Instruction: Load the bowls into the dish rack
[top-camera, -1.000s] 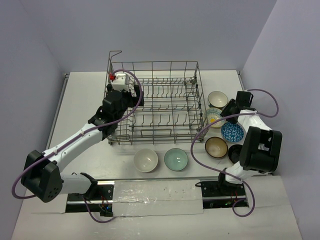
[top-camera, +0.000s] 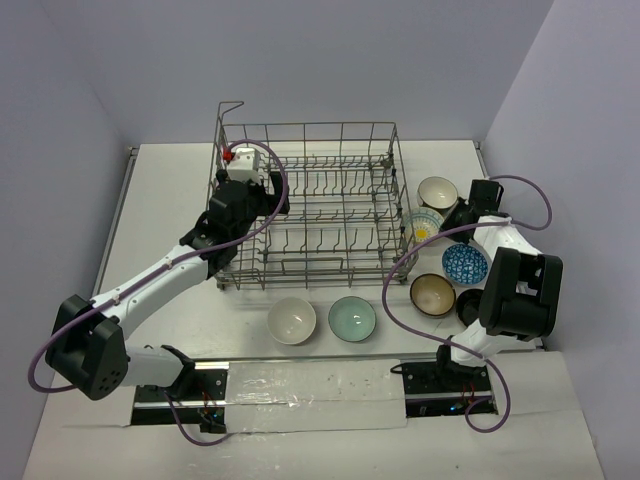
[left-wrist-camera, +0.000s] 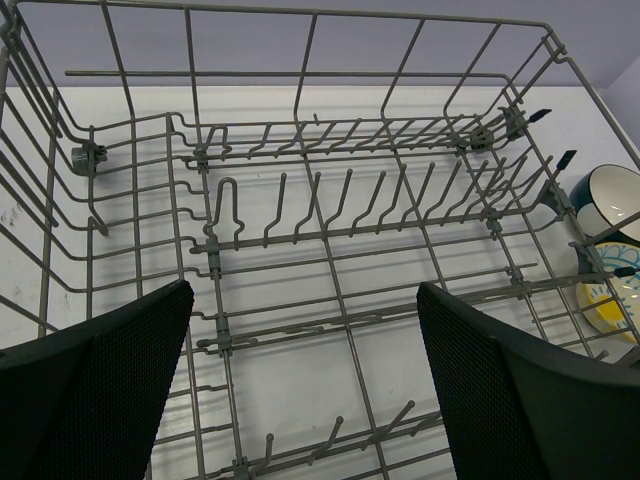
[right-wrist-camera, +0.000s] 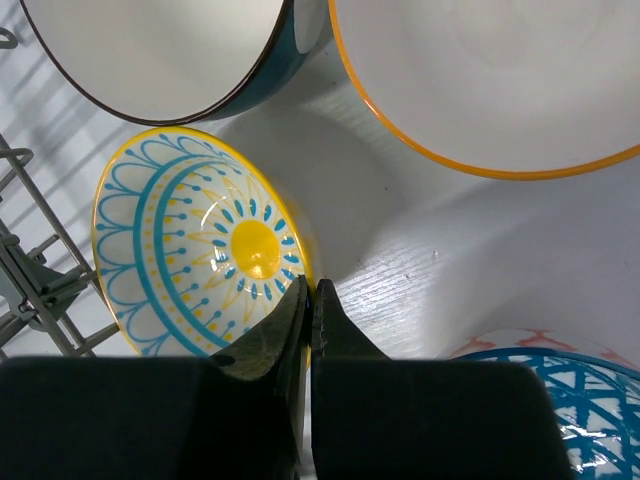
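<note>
In the right wrist view a white bowl with blue and yellow patterns (right-wrist-camera: 165, 265) tilts beside the rack, its yellow rim pinched in my right gripper. From above, that bowl (top-camera: 421, 222) shows right of the dish rack (top-camera: 330, 215), partly hidden by the right gripper (top-camera: 452, 218). My left gripper stands open over the rack, with only wires seen between its fingers. A dark-rimmed white bowl (top-camera: 438, 193) is behind the held one. A blue patterned bowl (top-camera: 464, 264), a brown-rimmed bowl (top-camera: 433, 295), a white bowl (top-camera: 291, 320) and a green bowl (top-camera: 352, 319) rest on the surface.
A black bowl (top-camera: 467, 306) sits close to the right arm. The rack's side wires (right-wrist-camera: 50, 220) run right beside the held bowl. A white bowl with an orange rim (right-wrist-camera: 490, 90) lies close by. The rack's visible tines stand empty.
The patterned bowl has tilted. The dark-rimmed bowl has shifted slightly in the top view.
</note>
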